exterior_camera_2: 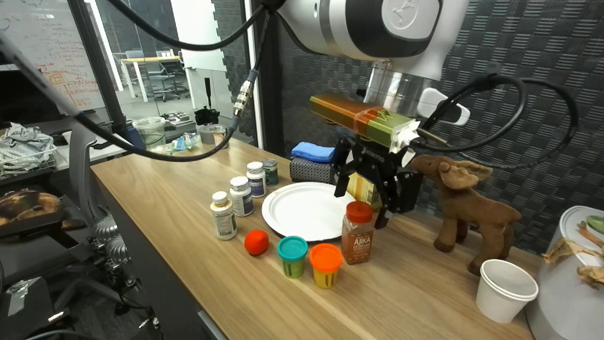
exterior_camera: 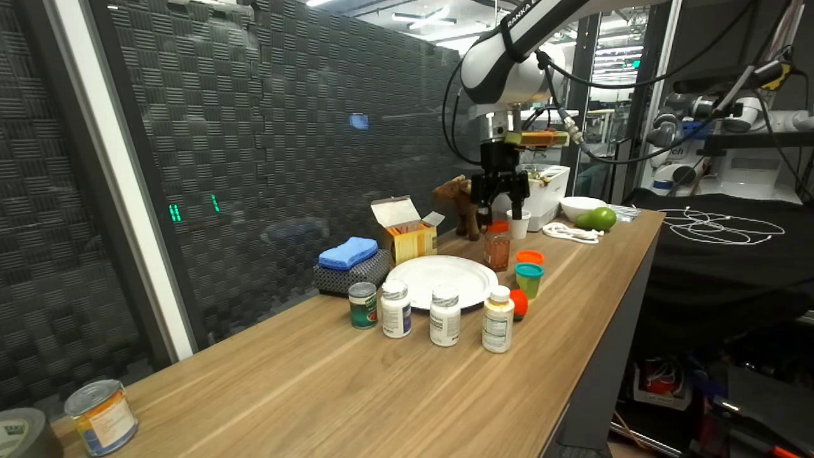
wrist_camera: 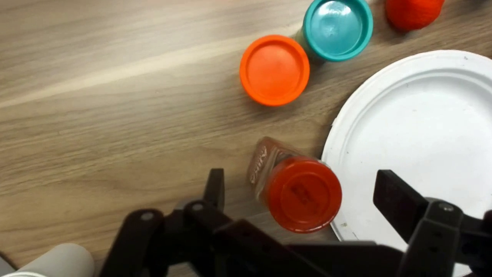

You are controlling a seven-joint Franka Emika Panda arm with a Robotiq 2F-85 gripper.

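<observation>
Below my open gripper stands an upright spice jar (wrist_camera: 304, 194) with a red lid and an Ajika label. In the wrist view its lid shows between the two spread fingers, nearer neither one clearly, and nothing is held. Exterior view 2 has the gripper (exterior_camera_2: 362, 207) around the height of the jar's lid, with the jar (exterior_camera_2: 357, 241) standing on the table. A white plate (exterior_camera_2: 277, 212) lies right beside the jar; in the wrist view the lid overlaps the rim of the plate (wrist_camera: 339, 134).
Close by are an orange-lidded tub (exterior_camera_2: 325, 263), a teal-lidded tub (exterior_camera_2: 292, 258) and a red ball (exterior_camera_2: 256, 242). White bottles (exterior_camera_2: 224, 218) stand beyond. A plush moose (exterior_camera_2: 473, 198) and paper cups (exterior_camera_2: 504, 292) flank the arm. The table's near left in exterior view 1 is largely clear.
</observation>
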